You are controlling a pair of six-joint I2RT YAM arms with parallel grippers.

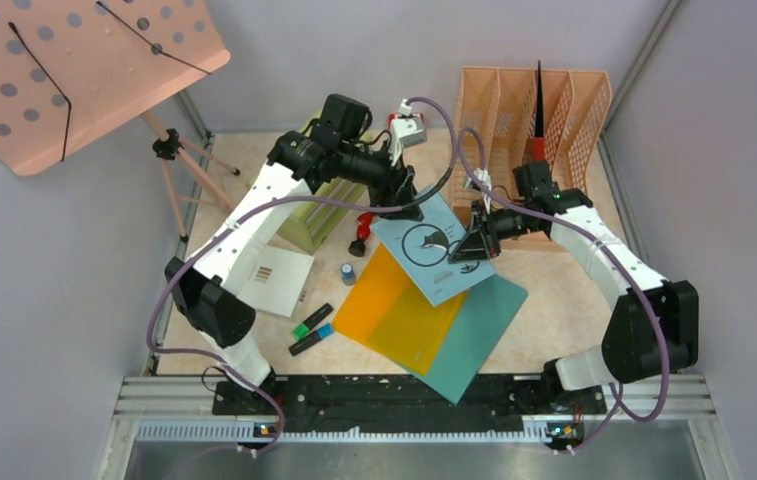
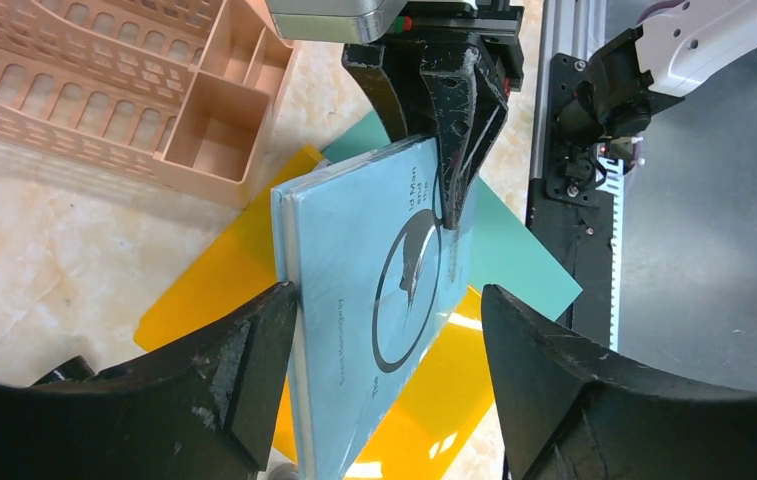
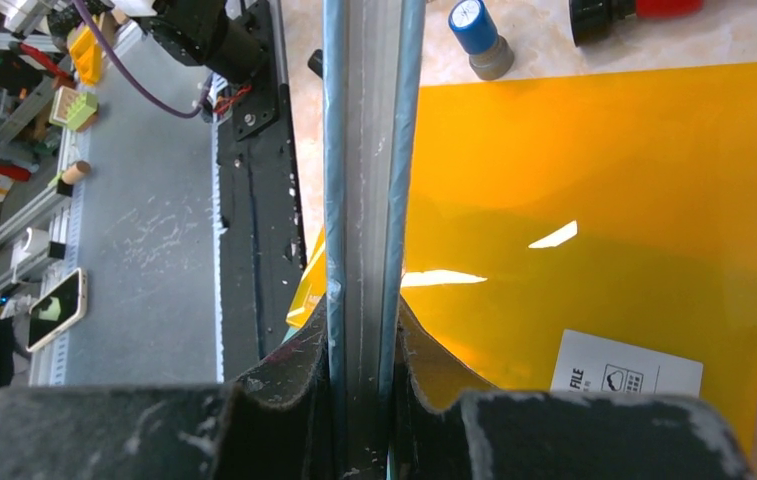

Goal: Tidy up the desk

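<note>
A light-blue book point(image 1: 424, 262) with a circular cover drawing is raised above the yellow folder point(image 1: 374, 305) and teal folder point(image 1: 484, 330). My right gripper point(image 1: 466, 245) is shut on it; in the right wrist view its spine or edge point(image 3: 364, 200) stands upright between the fingers. My left gripper point(image 1: 399, 205) is at the book's upper corner. In the left wrist view its fingers stand open around the book point(image 2: 359, 280); contact is unclear.
A peach organizer point(image 1: 579, 110) stands back right, a green rack point(image 1: 309, 225) left of centre. A white book point(image 1: 272, 280), markers point(image 1: 312, 340), a small blue-capped bottle point(image 1: 348, 273) and red objects point(image 1: 364, 230) lie on the desk. A peach board point(image 1: 74, 70) overhangs back left.
</note>
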